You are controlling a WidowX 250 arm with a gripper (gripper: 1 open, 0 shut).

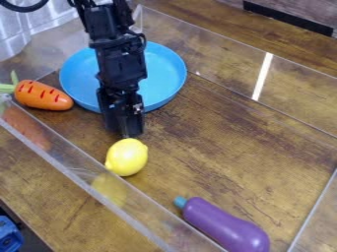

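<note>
My black gripper (121, 123) reaches down from the top, in front of a blue bowl (161, 79), its tip low over the wood table just behind a yellow lemon-like toy (126, 157). The fingers are dark and blurred together, so their opening is unclear. An orange carrot toy (42, 95) lies left of the bowl, and a purple eggplant toy (227, 223) lies at the front right.
Clear plastic walls edge the wooden surface (250, 138), one running diagonally along the front left near the carrot and yellow toy. The middle and right of the surface are open.
</note>
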